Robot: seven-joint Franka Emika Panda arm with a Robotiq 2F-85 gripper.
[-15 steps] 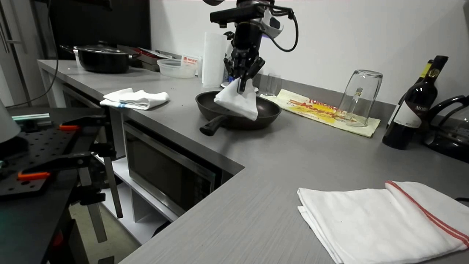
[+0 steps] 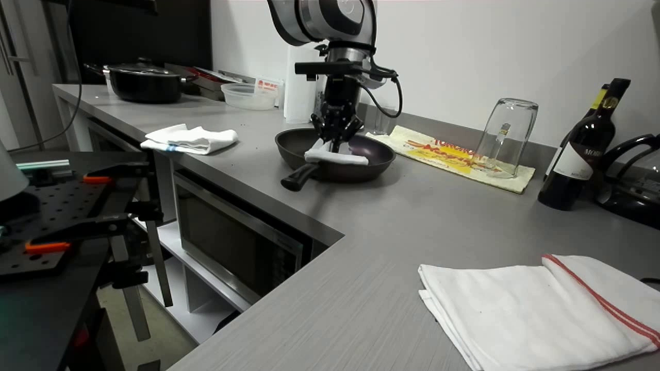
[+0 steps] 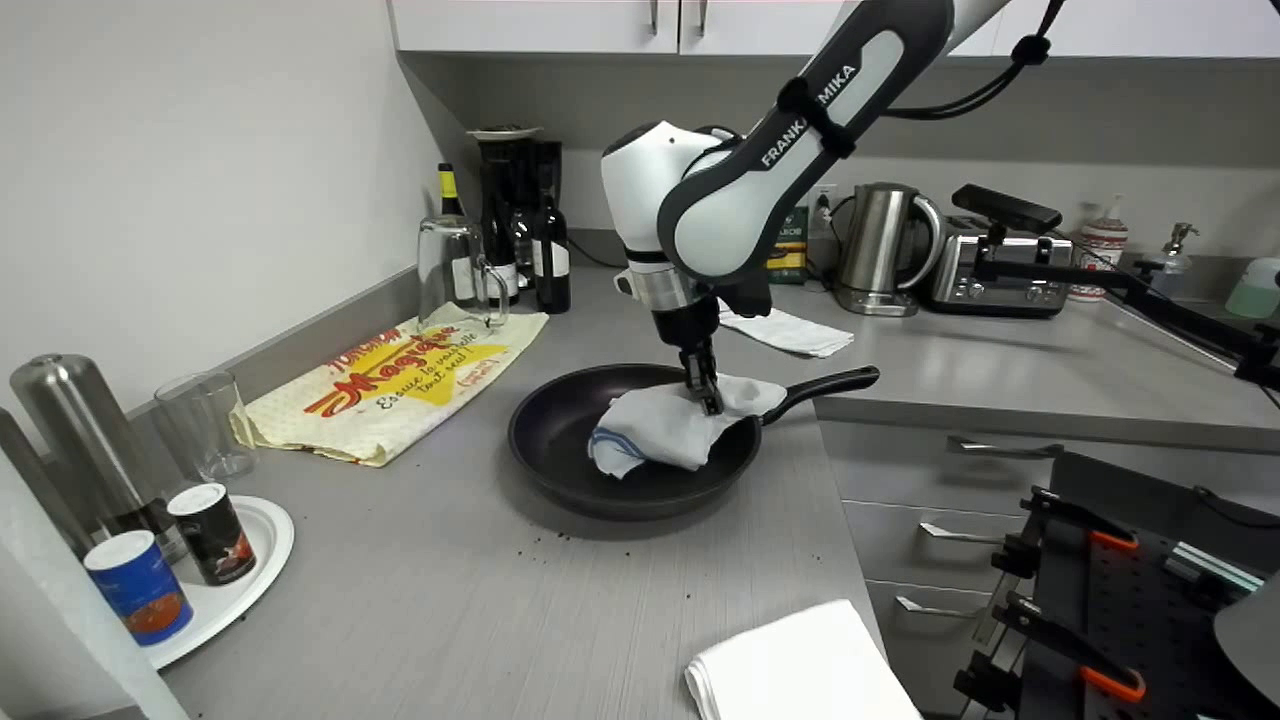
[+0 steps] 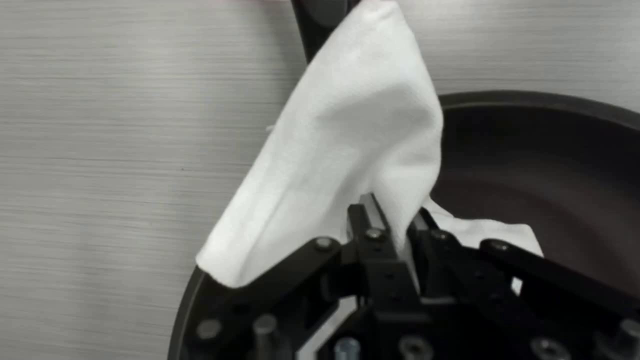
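A white cloth with blue stripes (image 3: 654,434) is bunched inside the black frying pan (image 3: 554,474), partly draped across the rim on the handle side. My gripper (image 3: 708,406) points down into the pan, shut on the cloth. In the wrist view, a fold of the cloth (image 4: 366,114) is pinched between the fingers and spreads over the pan's edge toward the handle (image 4: 312,27). Part of the pan's floor is hidden under the cloth. From exterior view 1, the gripper (image 2: 334,145) sits low over the pan's near side.
A folded yellow printed towel (image 3: 408,378) bears an upturned glass mug (image 3: 453,270). White folded cloths lie at the counter's near edge (image 3: 798,672) and by the corner (image 2: 526,309). Dark crumbs dot the counter beside the pan. Bare counter (image 2: 383,247) extends toward the corner.
The gripper has come down with the cloth. Hanging above the pan before, the cloth now rests in it and over its rim. The pan has not moved.
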